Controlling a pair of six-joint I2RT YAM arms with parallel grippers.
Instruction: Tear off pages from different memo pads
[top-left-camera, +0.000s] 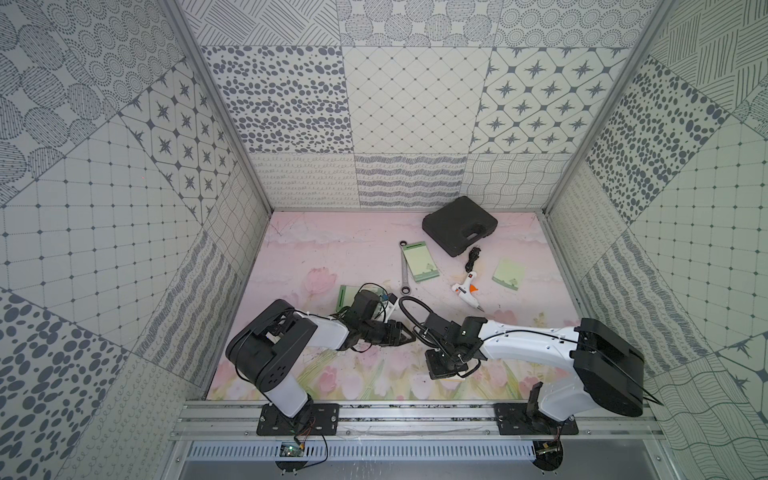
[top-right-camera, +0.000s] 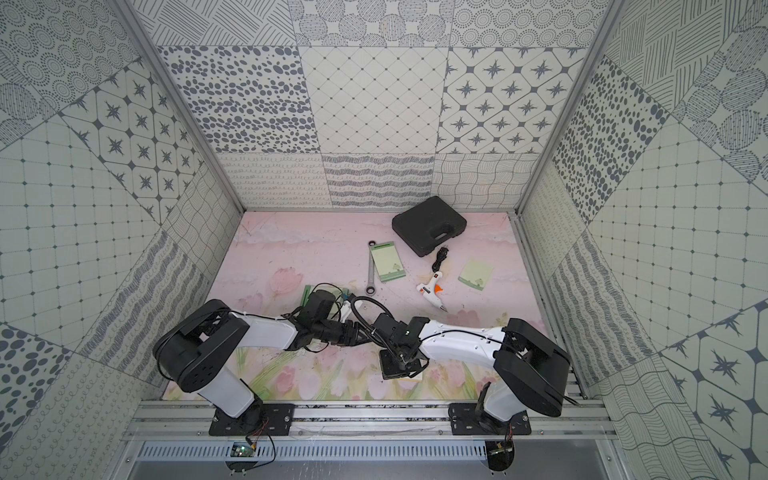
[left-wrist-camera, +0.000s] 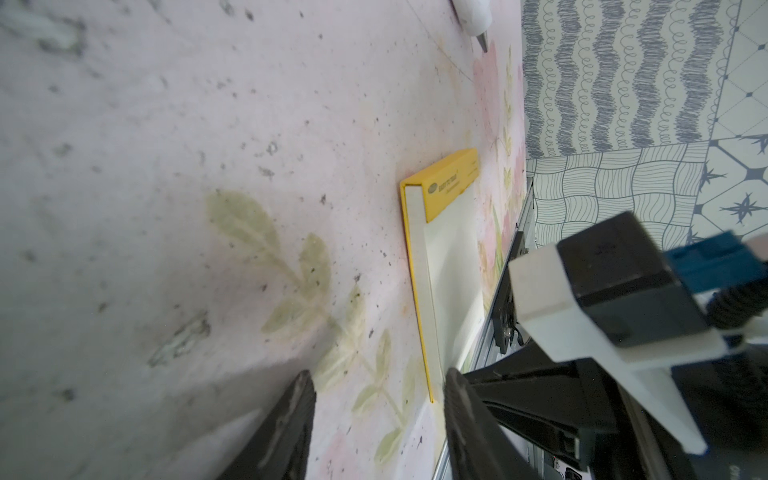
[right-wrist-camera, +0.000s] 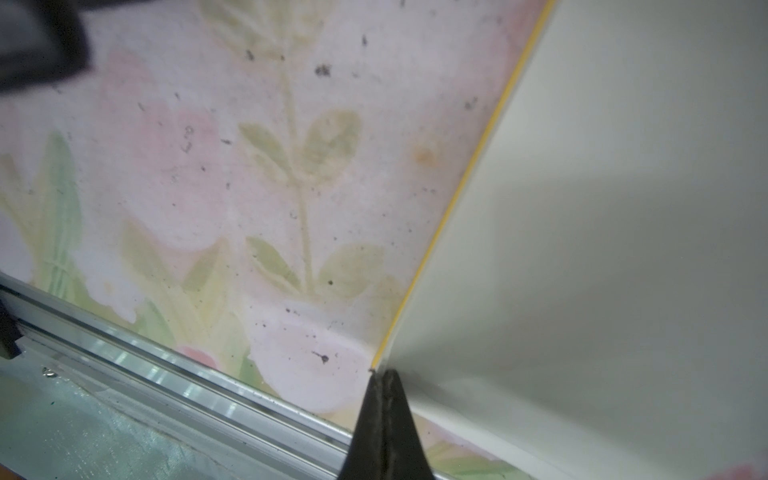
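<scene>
The yellow-bound memo pad (left-wrist-camera: 456, 248) lies on the table with white pages up, its yellow strip facing away. My right gripper is shut with its tips at the corner of the pad's white top page (right-wrist-camera: 576, 240); nothing shows between its fingers. In the left wrist view my left gripper is open and empty, low over the table to one side of the pad. A green memo pad (top-left-camera: 420, 261) lies mid-table. Another green pad (top-left-camera: 343, 296) is partly hidden by the left arm. A pale green sheet (top-left-camera: 509, 274) lies at right.
A wrench (top-left-camera: 405, 268) lies beside the middle green pad. Behind the right arm are a glue gun (top-left-camera: 466, 291), its coiled black cord (top-left-camera: 473, 258) and a black case (top-left-camera: 460, 225). The two grippers are close together. The back left of the table is clear.
</scene>
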